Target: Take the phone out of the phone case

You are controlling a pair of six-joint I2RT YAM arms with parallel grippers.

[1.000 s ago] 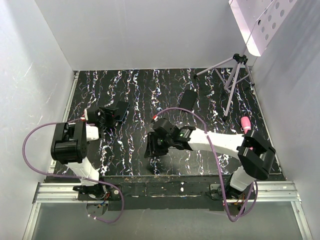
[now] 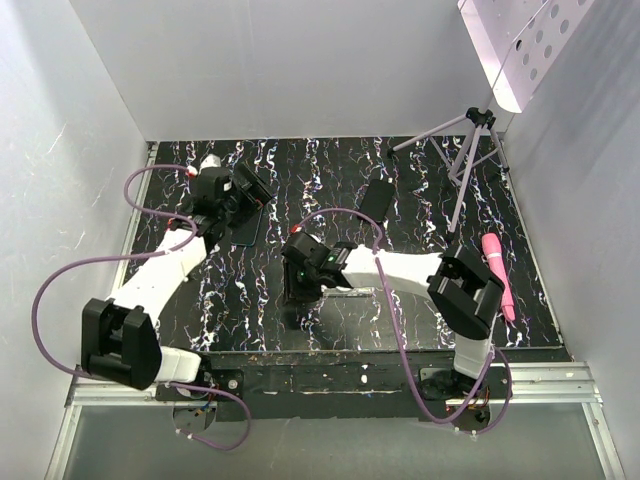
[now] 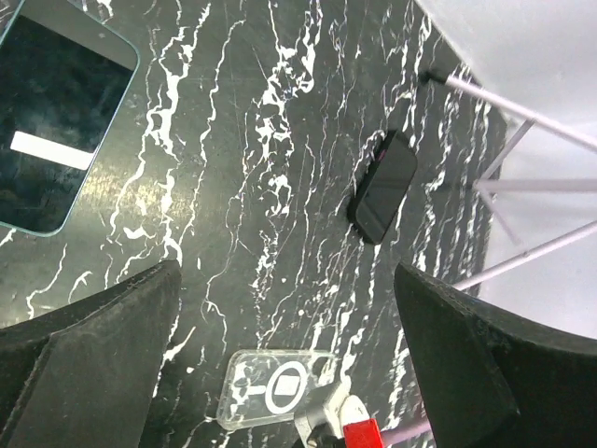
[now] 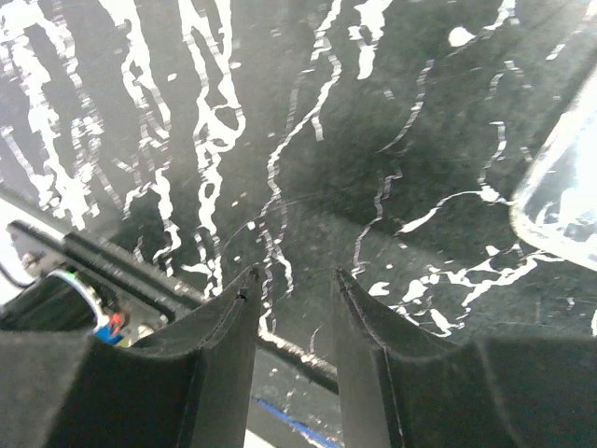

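A phone (image 2: 246, 229) with a teal rim and white label lies at the left of the table, partly under my raised left gripper (image 2: 245, 192), which is open and empty. The same phone (image 3: 65, 103) fills the upper left of the left wrist view. A clear case with a ring lies lower middle in that view; its edge (image 4: 550, 215) shows at the right of the right wrist view. My right gripper (image 2: 292, 295) hangs low at front centre beside that case, its fingers slightly apart, nothing between them.
A black slab (image 2: 376, 200) lies at back centre-right. A tripod (image 2: 465, 160) with a white perforated panel stands at the back right. A pink roll (image 2: 497, 275) lies at the right edge. The centre-back is clear.
My left arm has lifted and extended toward the back, uncovering more of the phone. My right arm has shifted slightly left and toward the back, revealing more of the clear case.
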